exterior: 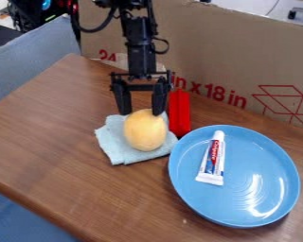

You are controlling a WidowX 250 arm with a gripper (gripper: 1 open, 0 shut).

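A round pale orange fruit (147, 130) rests on a folded light blue cloth (116, 144). My gripper (140, 102) hangs just above and behind the fruit, its two black fingers spread apart, with the fruit's top at or slightly below the fingertips. Behind the fruit and to its right lies a red object (180, 112). A blue plate (256, 189) on the right holds a white toothpaste tube (212, 158).
The wooden table (60, 142) is clear at the left and front. A cardboard box (230, 52) stands along the back as a wall. A grey padded surface lies beyond the table's left edge.
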